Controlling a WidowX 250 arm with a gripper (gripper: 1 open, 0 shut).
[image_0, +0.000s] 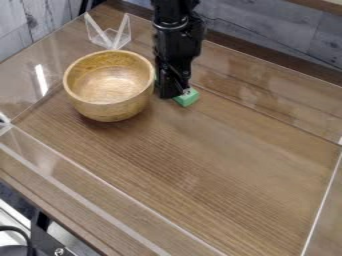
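A tan wooden bowl sits on the wooden table at the left. To its right a small green block lies on the table. My black gripper is low over the block, at the bowl's right side, partly covering the block. Whether its fingers are open or shut on the block is unclear.
Grey plank walls stand behind the table. Pale strips or tape mark the left edge, near the bowl. The front and right of the table are clear.
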